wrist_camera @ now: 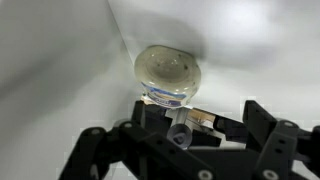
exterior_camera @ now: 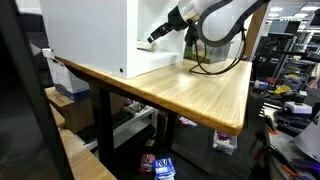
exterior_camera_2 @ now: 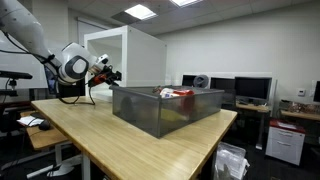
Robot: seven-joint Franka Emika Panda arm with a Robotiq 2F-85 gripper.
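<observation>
A round, pale beige bowl-like object [wrist_camera: 167,70] rests on the white surface of the shelf box in the wrist view. My gripper is open, its dark fingers [wrist_camera: 255,115] spread wide at the bottom of that view, and the bowl-like object lies beyond them, apart from both. In exterior view 1 the gripper [exterior_camera: 154,38] reaches into the opening of the white box [exterior_camera: 100,35], close to a small pale object [exterior_camera: 144,45] partly hidden by the wall. From the other side, the gripper [exterior_camera_2: 108,77] shows at the box's opening.
A long grey bin [exterior_camera_2: 165,112] with a red and white thing inside stands on the wooden table [exterior_camera_2: 95,125]. Bare wood [exterior_camera: 195,90] lies in front of the box. Colourful packets [exterior_camera: 163,168] are on the floor.
</observation>
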